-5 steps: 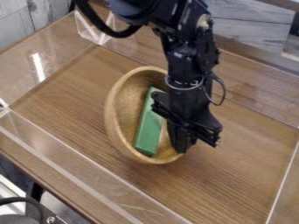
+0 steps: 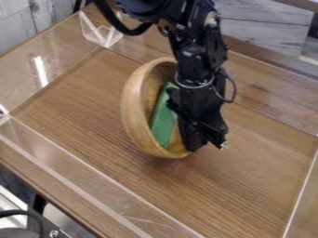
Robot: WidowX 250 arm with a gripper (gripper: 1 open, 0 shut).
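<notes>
A tan oval bowl is tilted up on its side in the middle of the table. A green block lies inside it. The black gripper reaches down over the bowl's right part, its lower end at the bowl's right side. The fingers are dark and overlap the bowl, so whether they grip the rim cannot be seen clearly.
The wooden table is clear to the left, right and front. A clear plastic object stands at the back left. Black cables lie at the lower left edge.
The bowl has tipped further upright and moved slightly up in the view, with the gripper rising alongside it.
</notes>
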